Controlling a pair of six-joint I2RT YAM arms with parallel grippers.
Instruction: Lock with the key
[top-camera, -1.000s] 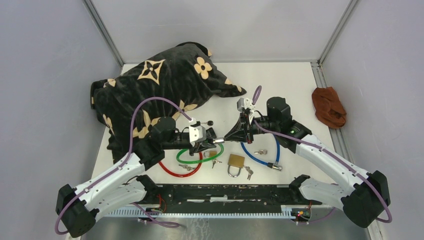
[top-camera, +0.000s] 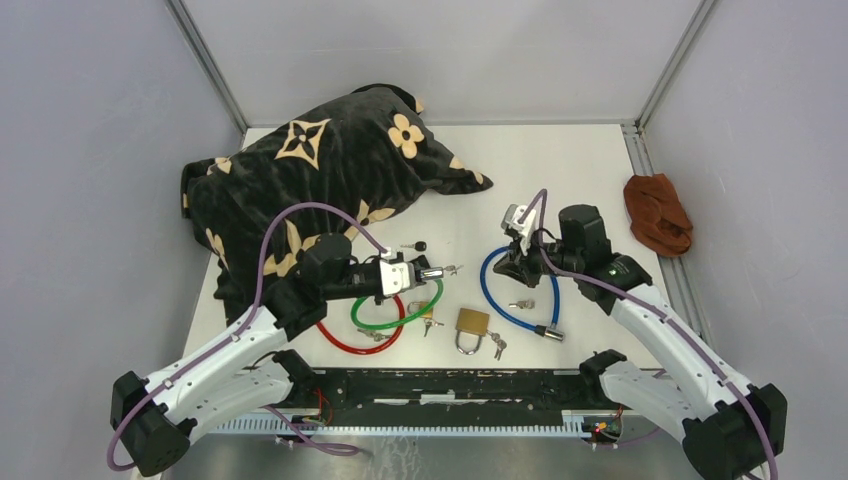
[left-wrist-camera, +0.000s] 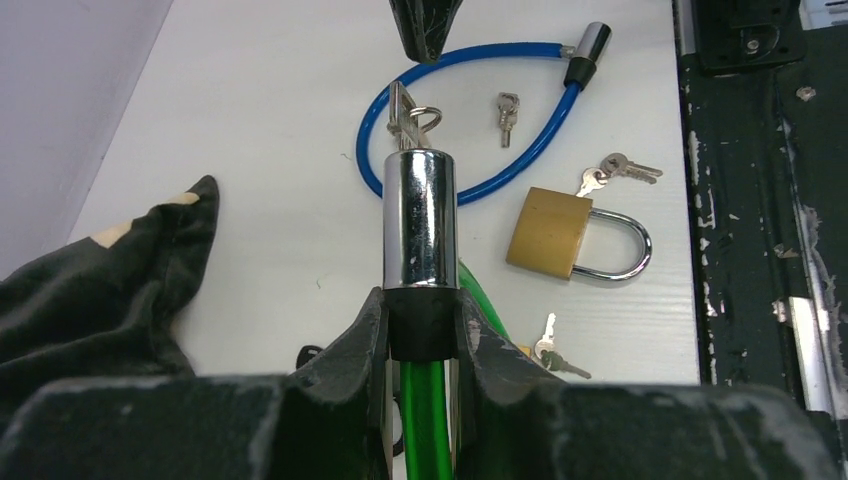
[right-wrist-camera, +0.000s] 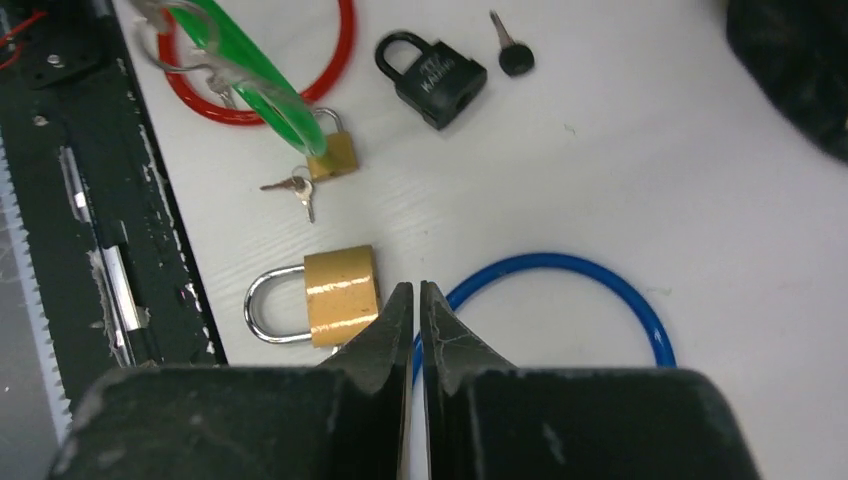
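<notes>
My left gripper is shut on the green cable lock (left-wrist-camera: 428, 430), gripping it at the black collar below its chrome cylinder (left-wrist-camera: 420, 220). From the cylinder's far end a key (left-wrist-camera: 398, 105) sticks out, with a ring and another key hanging on it. In the top view this end (top-camera: 452, 269) points right. To the right and apart from it, my right gripper (top-camera: 513, 269) shows a narrow gap. Its dark fingers (right-wrist-camera: 396, 335) have nothing between them in the right wrist view. How deep the key sits is hidden.
A blue cable lock (top-camera: 488, 288) with keys inside its loop lies on the right. Large and small brass padlocks (right-wrist-camera: 340, 295) (right-wrist-camera: 337, 158), a black padlock (right-wrist-camera: 440, 84) and a red cable (top-camera: 350, 347) lie around. A dark blanket (top-camera: 330, 160) covers the back left.
My right gripper has drawn away to the right from the lock's end, where it was close against it. The keys now show there. The left arm has hardly moved.
</notes>
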